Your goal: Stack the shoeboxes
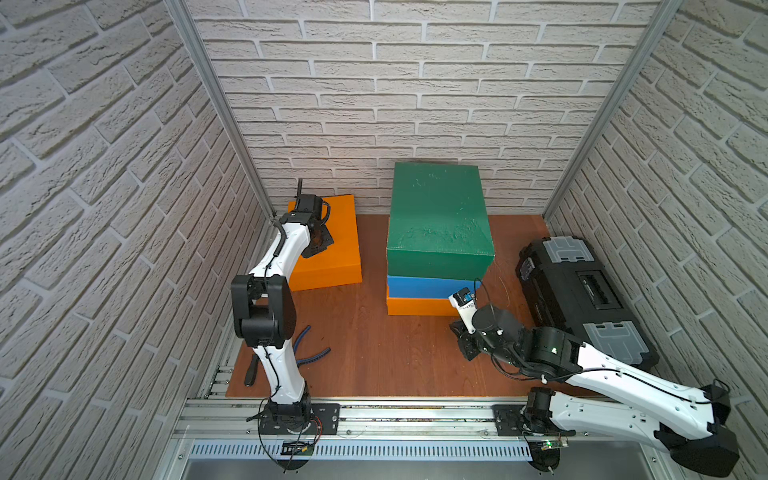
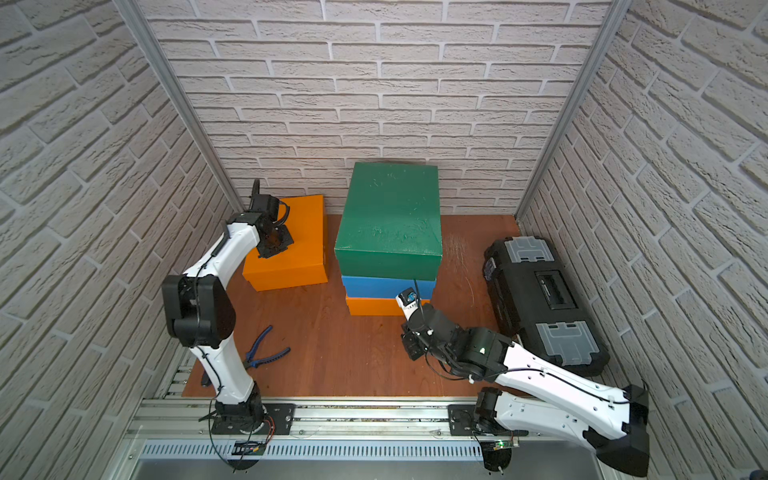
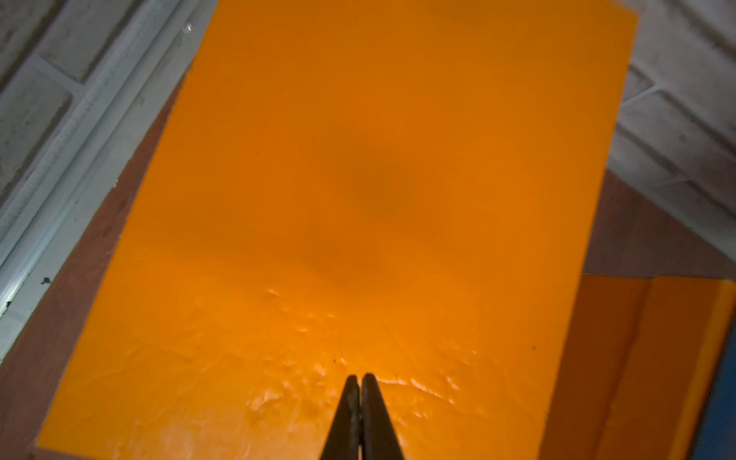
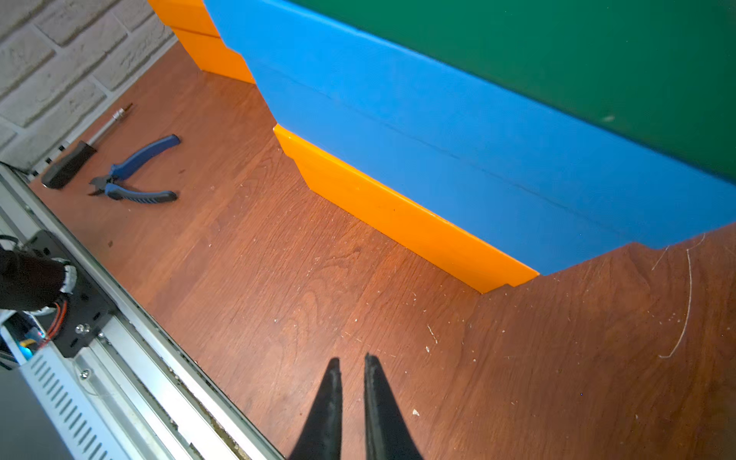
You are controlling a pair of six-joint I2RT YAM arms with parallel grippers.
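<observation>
An orange shoebox lies at the back left, with my left gripper over its top, shut with nothing visible between the fingers. Right of it stands a stack: a green box on a blue box, on another orange box, whose front edge also shows in the right wrist view. My right gripper is in front of the stack's right part, well above the bare floor, partly open and empty.
A black toolbox stands along the right wall. Pliers and a screwdriver lie at the front left. The front middle floor is clear.
</observation>
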